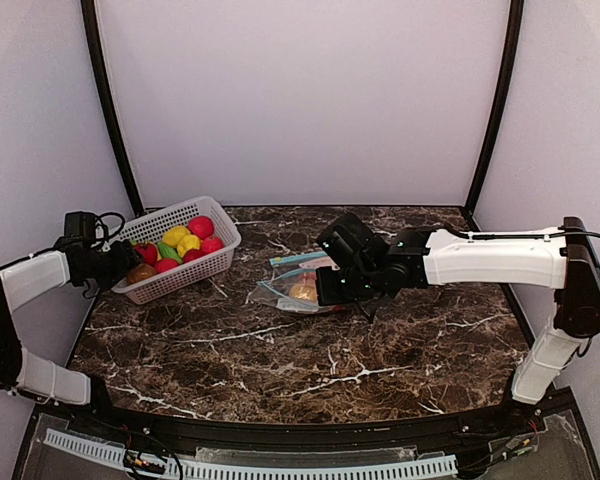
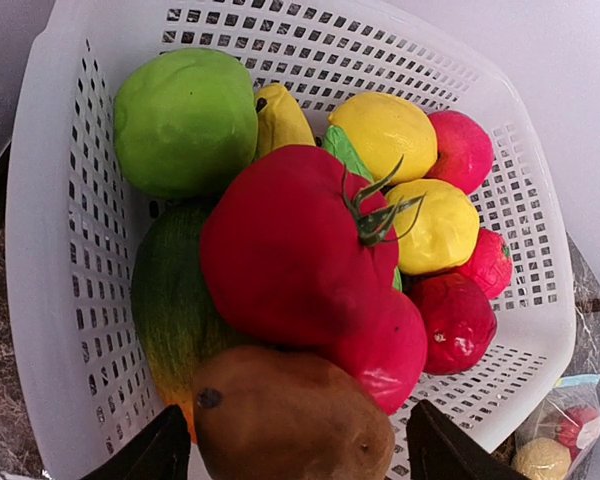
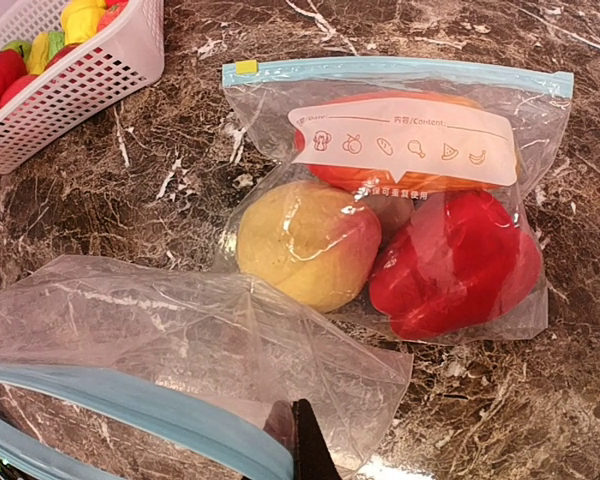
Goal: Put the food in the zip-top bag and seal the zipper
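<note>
Over the near-left end of the white basket (image 1: 170, 287), my left gripper points down, open, its fingers on either side of a brown potato-like item (image 2: 290, 415). Small gaps show between item and fingers. A red tomato (image 2: 285, 240), a green cucumber (image 2: 170, 300) and a green round fruit (image 2: 185, 120) lie close by. My right gripper is shut on the blue-edged rim of an empty clear zip top bag (image 3: 180, 310), whose mouth gapes. Only one of its fingers shows clearly.
Beyond the empty bag lies a filled zip bag (image 3: 400, 150), with a mango (image 3: 305, 240), a red pepper (image 3: 460, 270) and an orange-red item inside. Yellow lemons (image 2: 385, 135) and other fruit fill the basket's far end. The front of the marble table (image 1: 280, 370) is clear.
</note>
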